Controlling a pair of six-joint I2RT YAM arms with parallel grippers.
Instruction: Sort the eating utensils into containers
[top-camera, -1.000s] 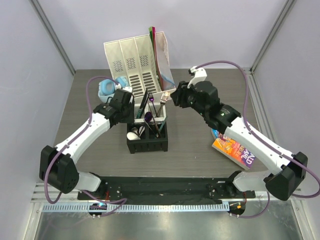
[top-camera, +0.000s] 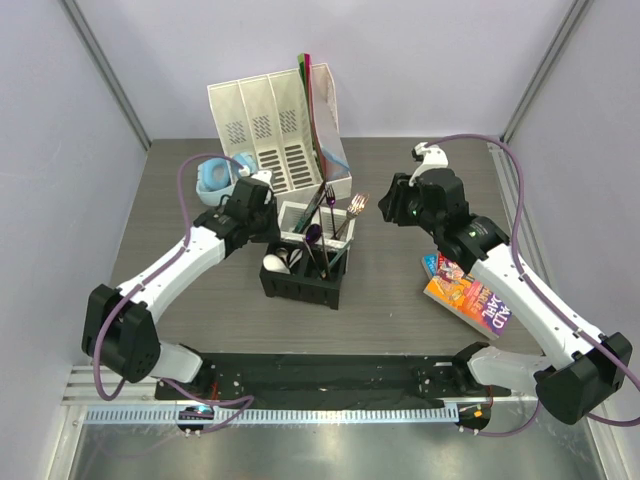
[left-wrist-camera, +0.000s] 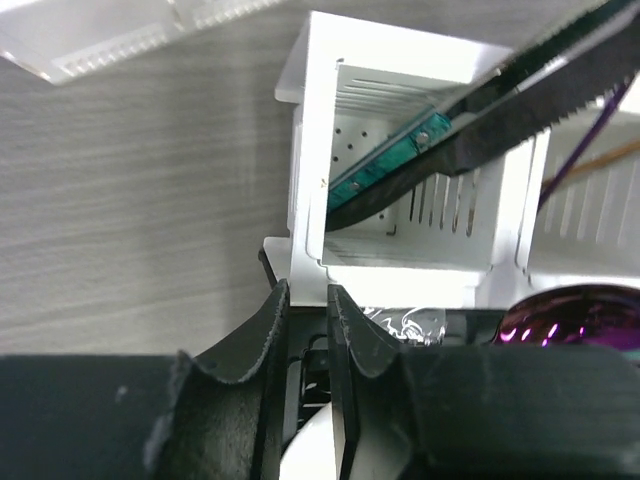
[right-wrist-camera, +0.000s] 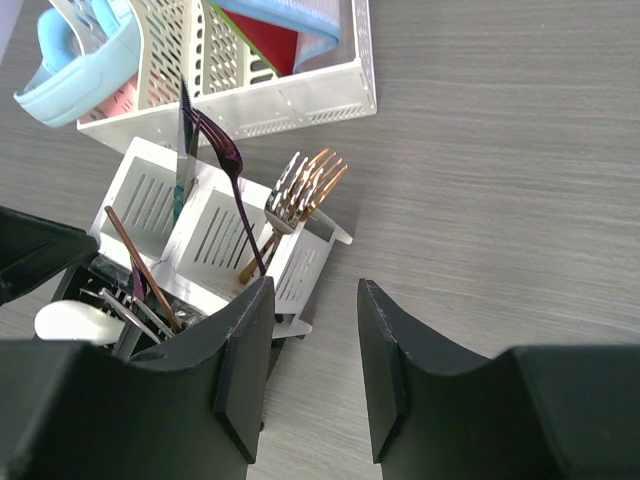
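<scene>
A white slotted container (top-camera: 284, 220) stands behind a black container (top-camera: 302, 290). Knives (left-wrist-camera: 420, 160), a purple fork (right-wrist-camera: 226, 150) and silver and gold forks (top-camera: 356, 205) lean out of the white one. The purple spoon (top-camera: 313, 234) is near where the two meet; white-headed utensils (top-camera: 274, 263) and brown handles (right-wrist-camera: 140, 255) rise from the black one. In the left wrist view, my left gripper has the white container's near-left corner between its fingers; whether they grip it is unclear. My right gripper (top-camera: 388, 208) is open and empty, right of the forks.
A large white rack (top-camera: 265, 110) stands at the back, with a light blue cup (top-camera: 214, 174) at its left. Books (top-camera: 468, 296) lie at the right. Bare table lies between the containers and the books.
Both containers have turned askew, and now stand slightly further right than a second ago. My left gripper shifted with them. The right gripper drew away rightward from the forks.
</scene>
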